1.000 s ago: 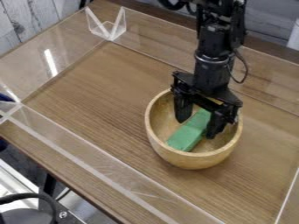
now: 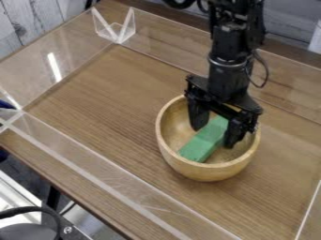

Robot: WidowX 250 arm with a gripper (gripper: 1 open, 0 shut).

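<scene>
A round tan bowl (image 2: pixel 178 156) sits on the wooden table at centre right, with a green oblong object (image 2: pixel 200 144) inside it. The black gripper (image 2: pixel 220 114) comes down from the top over the bowl, its two fingers apart around the upper part of the green object. Whether it touches the object is unclear.
A clear plastic piece (image 2: pixel 114 28) stands at the upper left. Black cables (image 2: pixel 38 232) show at the lower left. The wooden table (image 2: pixel 94 103) is largely bare to the left and front of the bowl.
The gripper has shifted slightly over the bowl, with little other visible change. The green object stays in the bowl.
</scene>
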